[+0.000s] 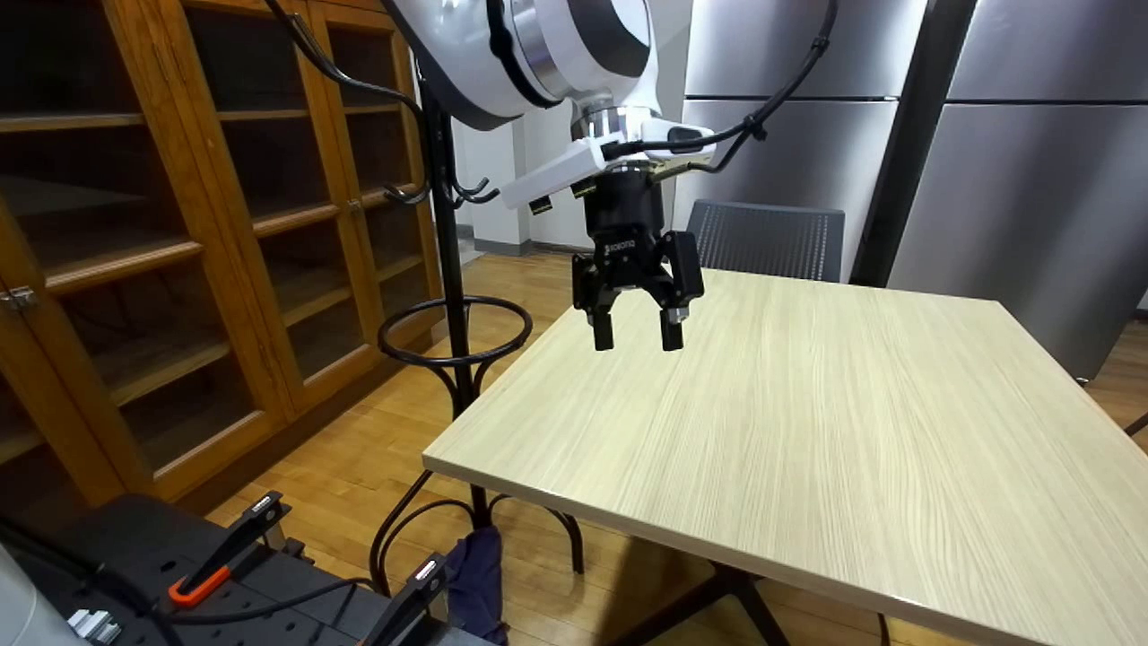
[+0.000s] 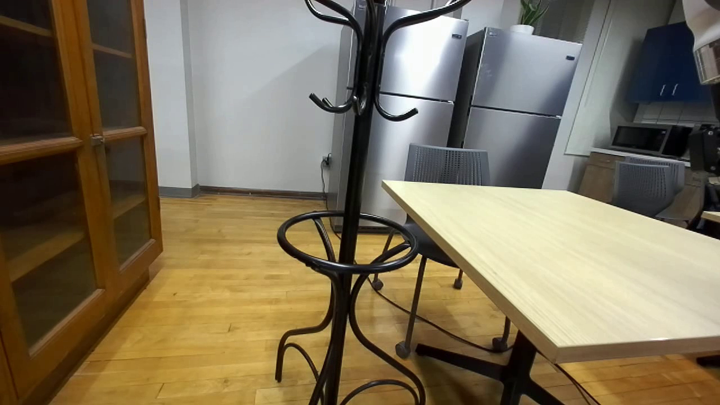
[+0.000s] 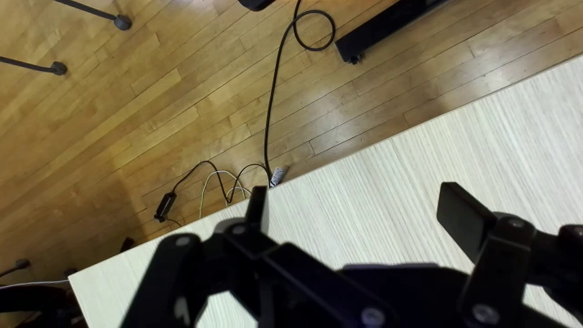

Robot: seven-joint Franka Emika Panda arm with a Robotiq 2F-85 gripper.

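Observation:
Above the left part of a bare, light wood table (image 1: 818,431), my gripper (image 1: 638,332) points downward with its two fingers spread apart. It is open and nothing sits between the fingertips. From the wrist view, the gripper shows a wide gap with pale tabletop (image 3: 350,213) and, beyond its edge, wooden floor behind it. Exterior view 2 shows the table (image 2: 574,256) too, its visible top empty, with just a part of the arm (image 2: 707,54) at the right edge.
A black coat stand (image 2: 354,169) with hooks stands beside the table's left edge. A grey chair (image 1: 766,239) is at the far side. Wooden glass-door cabinets (image 1: 247,215) line the left, and steel fridges (image 1: 1044,194) the back. Cables (image 3: 273,98) lie on the floor.

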